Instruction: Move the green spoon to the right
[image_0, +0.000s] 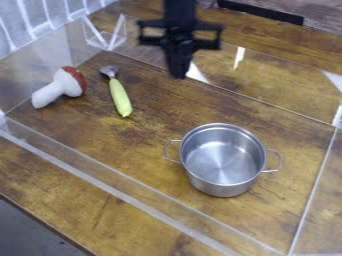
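Observation:
The spoon with a green handle (120, 98) lies on the wooden table, left of centre, its metal end (110, 72) pointing toward the back. Up and to the right of it is my gripper (178, 68), blurred and clear of the spoon, near the back of the workspace. Nothing green shows at its fingers. Blur hides whether the fingers are apart or together.
A metal pot (225, 161) with two side handles stands right of centre. Beside the spoon on its left lies a white and reddish-brown mushroom-shaped object (60, 87). Clear low walls (100, 180) edge the table. Bare wood lies between spoon and pot.

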